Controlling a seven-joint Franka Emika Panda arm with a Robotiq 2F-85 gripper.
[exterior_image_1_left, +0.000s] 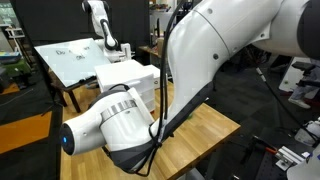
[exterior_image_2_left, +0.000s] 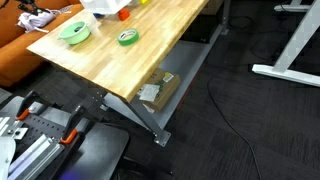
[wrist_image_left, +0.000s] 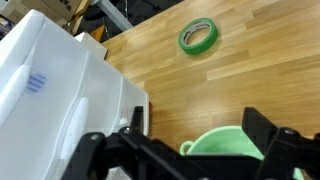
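My gripper is open in the wrist view, its two dark fingers spread wide. A pale green bowl shows behind and between the fingers, its lower part hidden by the gripper. Beyond it on the wooden table lies a roll of green tape. Exterior view 2 shows the bowl close to the table's edge and the tape apart from it; the gripper is not visible there. In exterior view 1 the white arm reaches over the table, with its fingers hidden.
A large white box stands left of the bowl in the wrist view. Small red and blue items sit beside the box in exterior view 2. A brown carton rests on the shelf under the table. Bare wood surrounds the tape.
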